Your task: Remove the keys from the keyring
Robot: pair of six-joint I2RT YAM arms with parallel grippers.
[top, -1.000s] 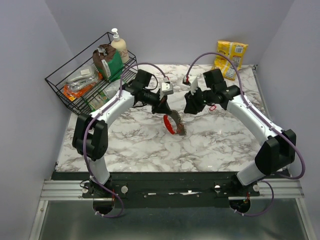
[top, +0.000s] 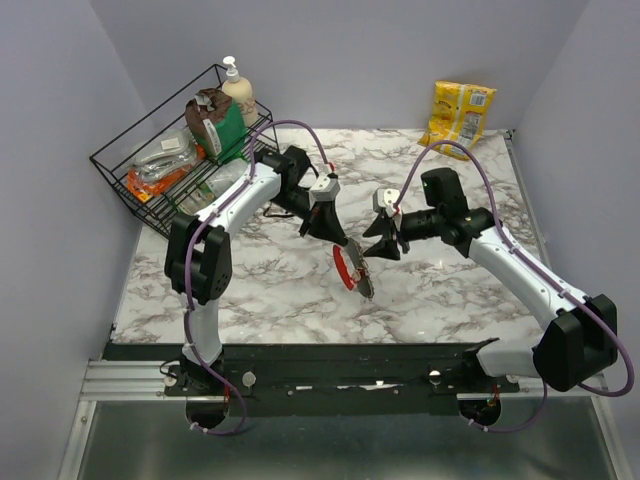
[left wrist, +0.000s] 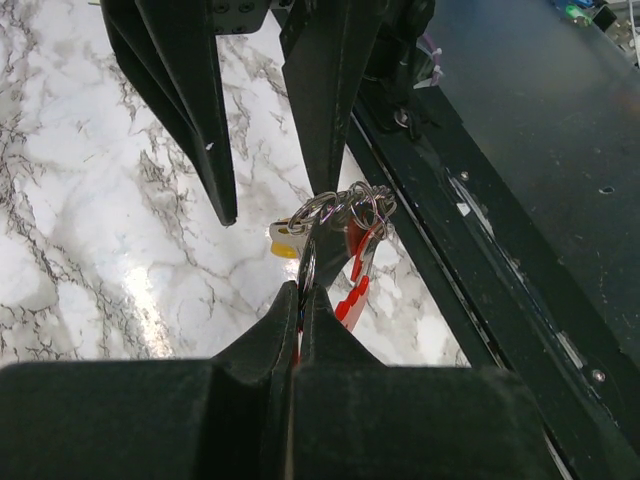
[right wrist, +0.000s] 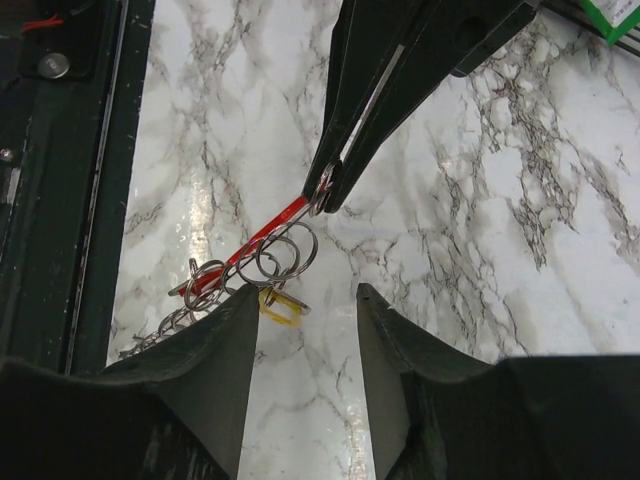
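The keyring (top: 360,268), a bunch of silver rings and keys with red and yellow parts, hangs from my left gripper (top: 340,240), which is shut on a ring at its fingertips (right wrist: 338,200). In the left wrist view the rings (left wrist: 350,207) cluster above those tips, with a yellow-headed key (left wrist: 283,248) and red pieces (left wrist: 352,300) below. My right gripper (top: 381,238) stands open just right of the bunch; in the right wrist view its two fingers sit below and either side of the dangling rings (right wrist: 285,255) and yellow piece (right wrist: 280,312).
A wire rack (top: 130,170) with bags and a pump bottle stands at the back left. A yellow bag (top: 458,110) lies at the back right. The marble table (top: 200,300) is clear around the grippers; its dark front edge is near below.
My right gripper has come toward the front, beside the keyring. The left gripper, still holding the keyring, has moved slightly to the front, and the hanging bunch sits a little lower in the top view.
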